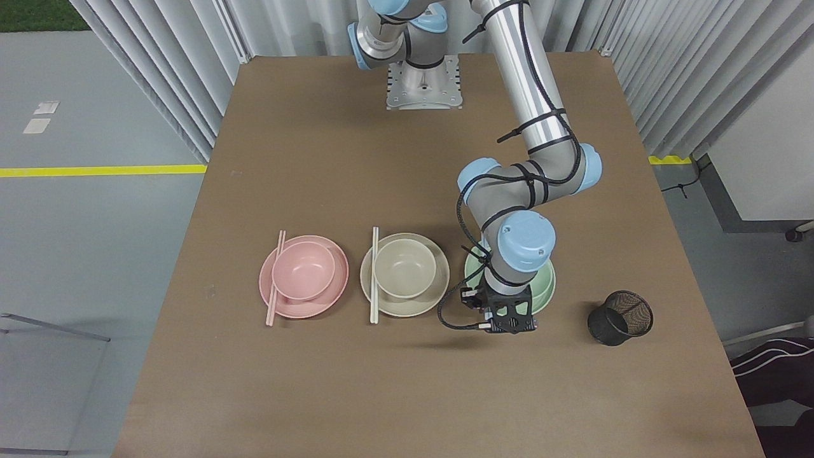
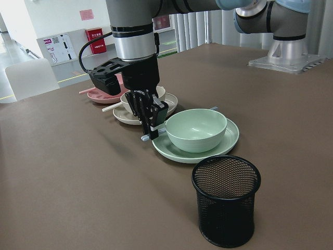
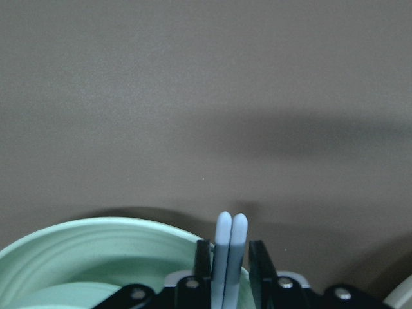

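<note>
My gripper (image 2: 153, 127) is low at the left side of the green place setting, where a green bowl (image 2: 196, 130) sits on a green plate (image 2: 181, 155). In the wrist view two pale chopsticks (image 3: 233, 257) lie between my fingers at the plate's rim; whether the fingers press on them is unclear. In the front view the arm hides most of that setting. A black mesh pen holder (image 1: 619, 319) stands right of it.
A cream bowl (image 1: 406, 267) on a cream plate with chopsticks (image 1: 374, 275) and a pink bowl (image 1: 303, 270) on a pink plate with chopsticks (image 1: 275, 278) stand to the left. The table's front part (image 1: 435, 397) is clear.
</note>
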